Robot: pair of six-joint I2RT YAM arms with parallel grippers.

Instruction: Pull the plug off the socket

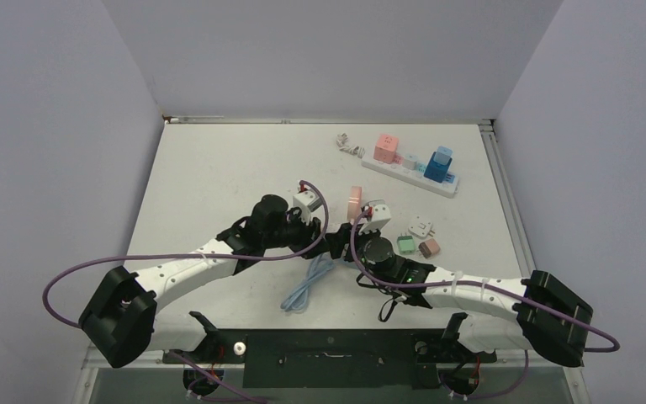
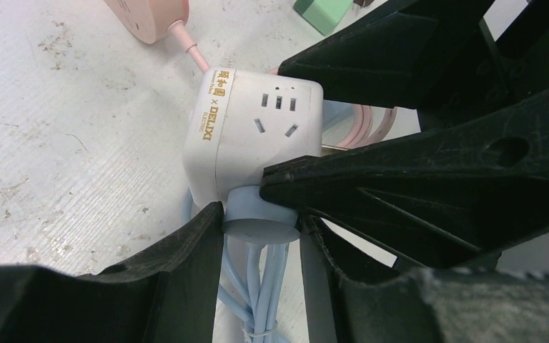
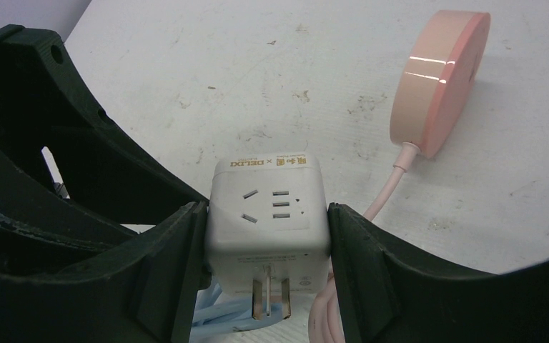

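Note:
In the left wrist view my left gripper is shut on a light-blue plug (image 2: 261,214), its fingers on both sides. The plug is against the lower side of a white cube socket (image 2: 271,114); whether its prongs are fully in is hidden. The right gripper's dark fingers (image 2: 372,61) come in from the right around the cube. In the right wrist view, my right gripper has the white cube socket (image 3: 268,214) between its fingers, which appear to touch both sides. Metal prongs (image 3: 270,300) point down from the cube.
Pale-blue cable (image 1: 301,290) lies bundled below the grippers. A pink round device (image 3: 429,93) with a pink cord stands beside them. To the right are a green block (image 1: 405,244), a brown block (image 1: 429,247) and a white adapter (image 1: 420,226); a power strip (image 1: 395,170) lies behind.

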